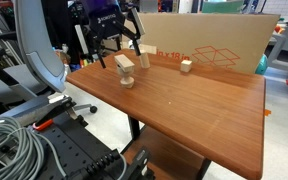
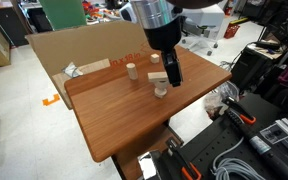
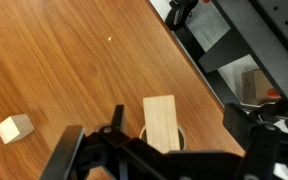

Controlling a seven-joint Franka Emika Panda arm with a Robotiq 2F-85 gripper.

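A pale wooden block point(image 1: 124, 63) rests on top of a small whitish object point(image 1: 126, 80) near the edge of the brown table. In the wrist view the block point(image 3: 161, 122) lies between the spread fingers, closer to the left one, and a round light rim shows beneath it. My gripper is open with clear gaps on both sides of the block. Exterior view 2 has the block point(image 2: 158, 78) just below the hand, above the whitish object point(image 2: 161, 91). How far the fingertips sit above it is hard to tell.
A small pale cube point(image 1: 186, 66) and an upright wooden cylinder point(image 1: 144, 54) stand elsewhere on the table point(image 1: 209, 120). Most of the tabletop is bare. A cardboard panel point(image 1: 219, 38) lines the far side. Coiled cable point(image 1: 14, 150) lies by the arm's base.
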